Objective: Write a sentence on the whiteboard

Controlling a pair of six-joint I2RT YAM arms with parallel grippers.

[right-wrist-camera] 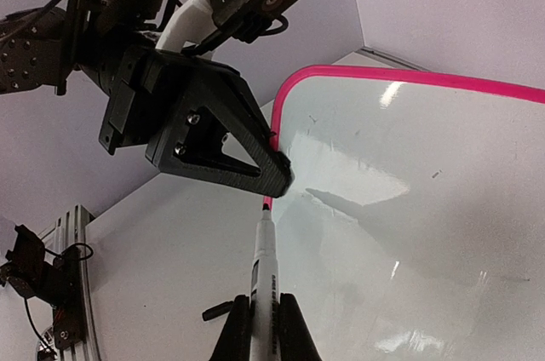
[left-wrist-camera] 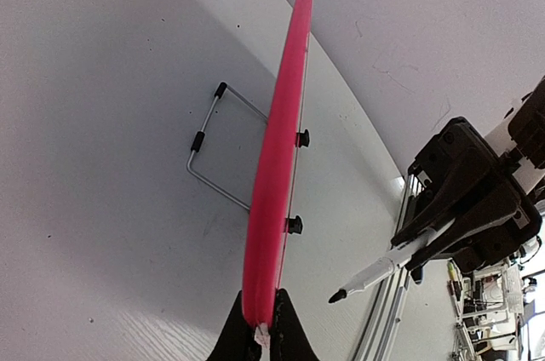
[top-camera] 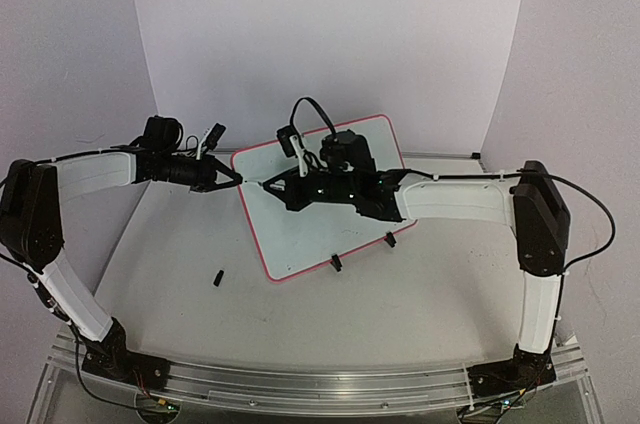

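Note:
The whiteboard [top-camera: 310,244], white with a pink rim, leans tilted at the middle of the table. At its left edge, my left gripper [top-camera: 240,182] is shut on the pink rim [left-wrist-camera: 277,165], which runs between its fingers in the left wrist view. A white marker [right-wrist-camera: 266,263] with a bare black tip is held by my right gripper [top-camera: 272,187], its tip pointing toward the left gripper. In the left wrist view the marker [left-wrist-camera: 375,274] is in front of the board, apart from it. Only faint small marks show on the visible board surface.
A small black cap [top-camera: 218,278] lies on the table left of the board. Behind the board is a wire stand [left-wrist-camera: 204,135]; black clips [top-camera: 336,263] sit at its lower edge. The front of the table is clear.

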